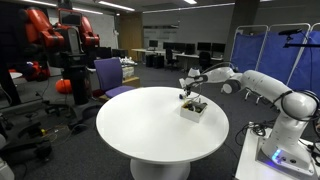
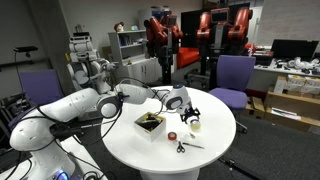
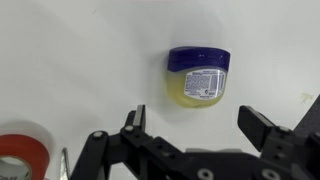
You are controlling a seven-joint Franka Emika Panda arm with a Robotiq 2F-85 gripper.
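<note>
Below my open gripper lies a small jar [image 3: 197,77] with a dark blue lid, yellowish contents and a white label. It rests on the white table [image 3: 90,60], just ahead of the fingertips, and nothing is between them. In exterior view 2 the gripper [image 2: 187,109] hangs low over the table beside the pale yellow jar [image 2: 195,127]. Exterior view 1 shows the gripper [image 1: 186,95] at the table's far right side, too small there for the jar to be made out.
A white box [image 2: 149,126] with dark things inside stands on the table near the arm. A red tape roll [image 2: 172,136], scissors [image 2: 181,149] and a thin grey tool [image 2: 193,147] lie nearby. Most of the table's left half in exterior view 1 is bare.
</note>
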